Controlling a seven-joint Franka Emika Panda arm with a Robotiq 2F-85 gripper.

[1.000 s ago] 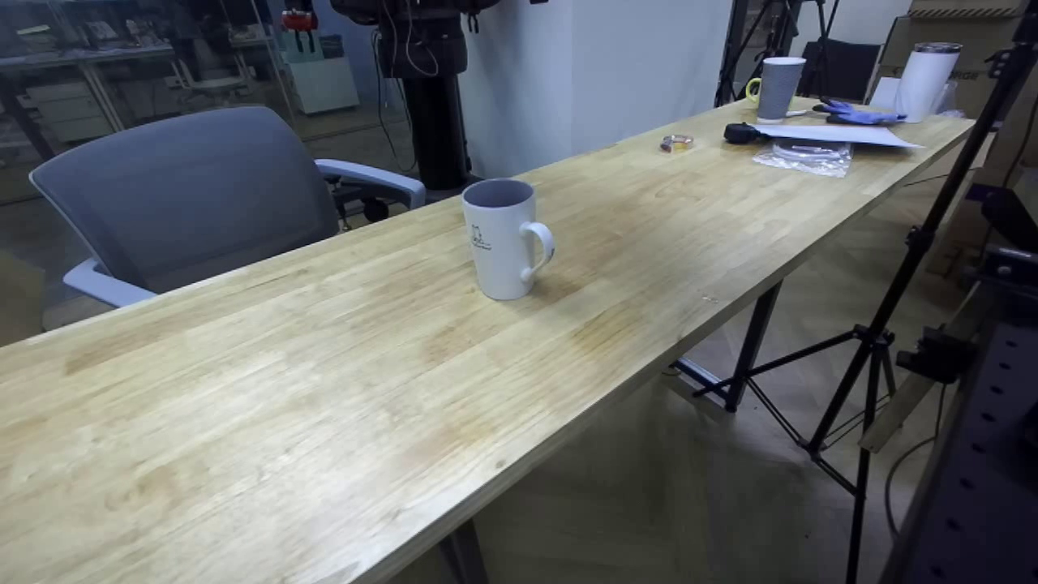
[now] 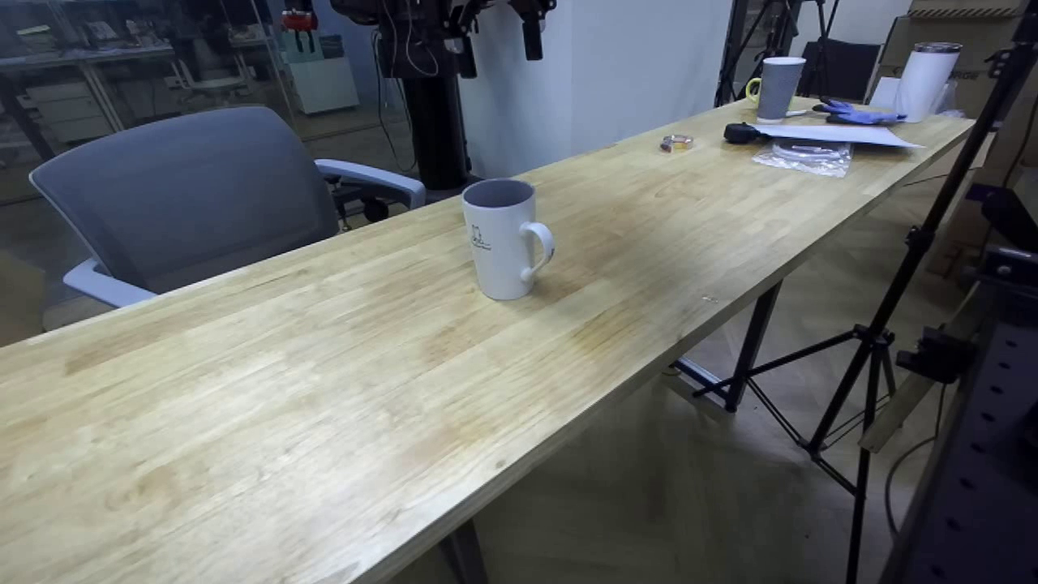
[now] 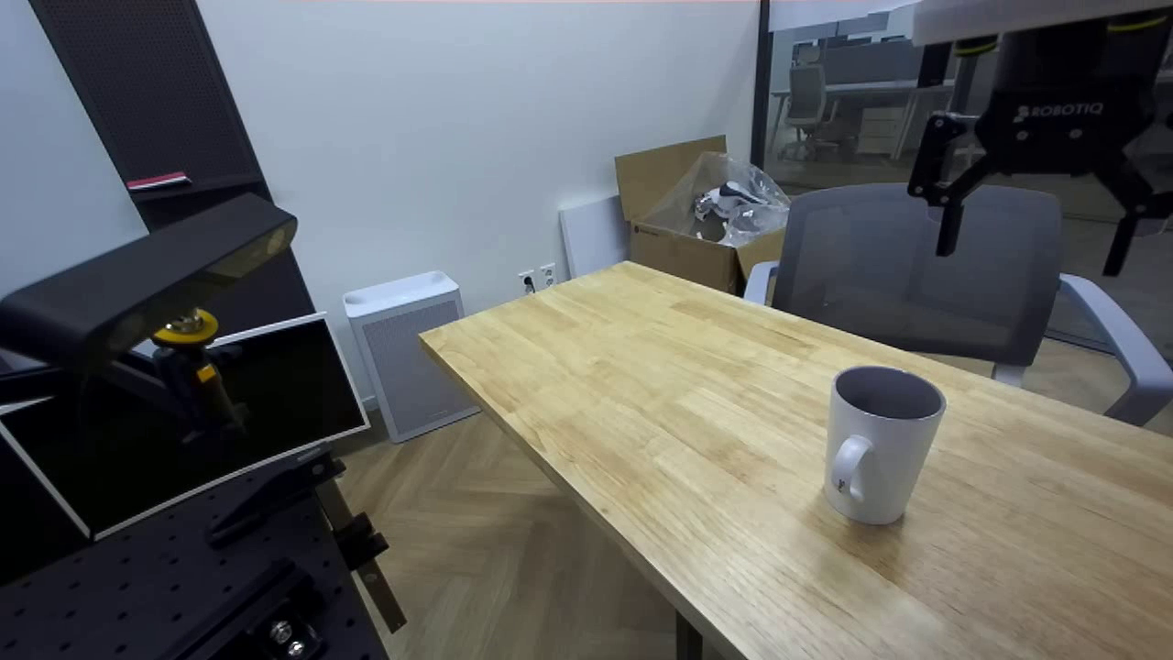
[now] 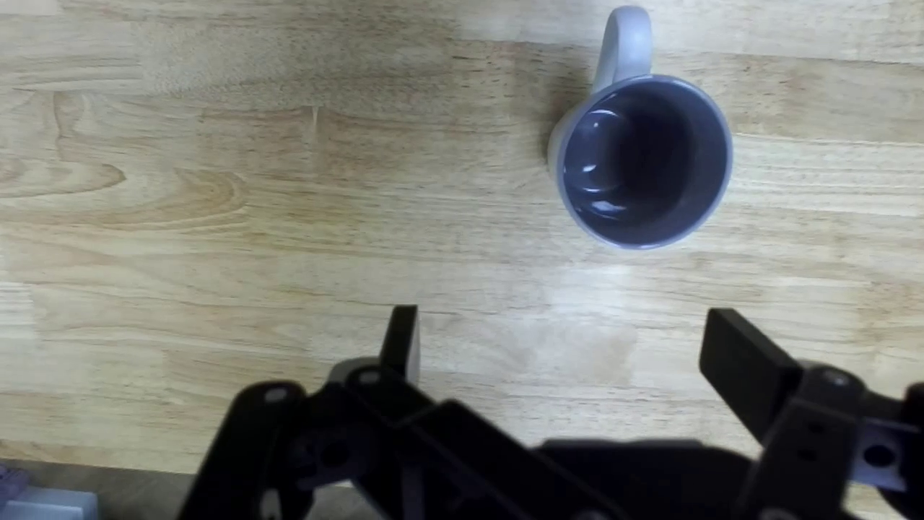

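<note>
A white mug (image 2: 498, 255) with a grey inside stands upright on the wooden table. Its handle (image 3: 849, 464) faces the table edge opposite the chair. Seen from above in the wrist view, the mug (image 4: 645, 165) lies beyond the fingertips, a little right of the middle, and nothing touches it. My gripper is open, its fingers wide apart with only bare table visible between them. In exterior view 2 the gripper (image 3: 1031, 247) hangs at the upper right, well above the table's height. Only its lower parts show at the top of exterior view 1.
The table (image 2: 292, 389) is clear around the mug. At its far end stand a grey cup (image 2: 779, 89) and a white tumbler (image 2: 926, 83), near blue gloves (image 2: 856, 113) and a plastic bag (image 2: 805, 157). An office chair (image 2: 195, 199) stands against one long side.
The gripper has come lower in exterior view 1, so more of its fingers show at the top. The mug has not moved.
</note>
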